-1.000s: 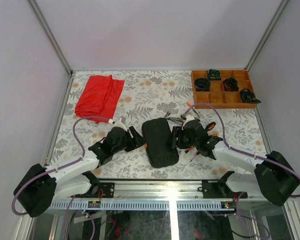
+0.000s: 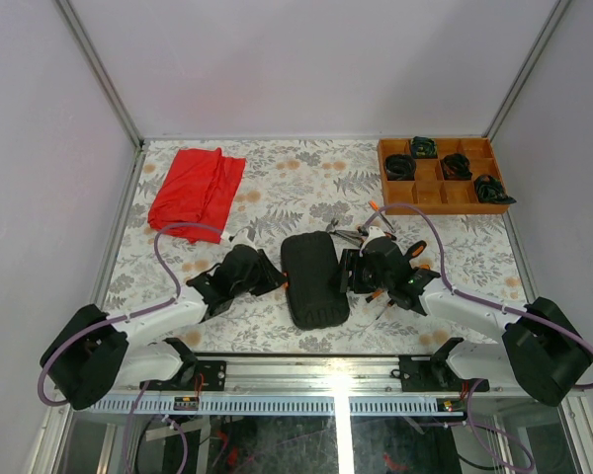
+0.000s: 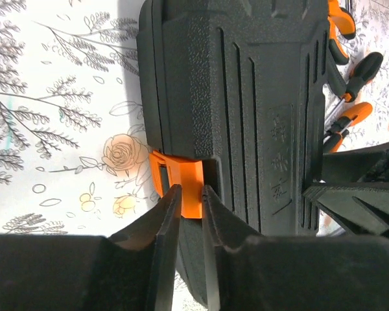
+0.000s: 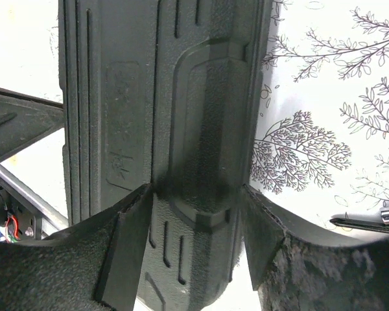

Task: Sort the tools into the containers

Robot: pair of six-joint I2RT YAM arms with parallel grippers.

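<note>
A closed black tool case (image 2: 313, 281) lies in the middle of the table between my two grippers. An orange latch (image 3: 189, 188) sits on its left side. My left gripper is at that latch, its fingertips close together on the orange piece; how far they are closed is unclear. My right gripper is shut on the case's opposite side, fingertips on its black body. Orange-handled tools (image 3: 350, 123) and metal tools (image 2: 346, 233) lie behind and to the right of the case, partly hidden by the right arm.
A wooden compartment box (image 2: 430, 197) with dark coiled items stands at the back right. A folded red cloth (image 2: 193, 188) lies at the left. The back middle of the table is clear.
The left arm has shifted slightly, its gripper staying at the latch. The case has moved very slightly left. The right arm looks unchanged.
</note>
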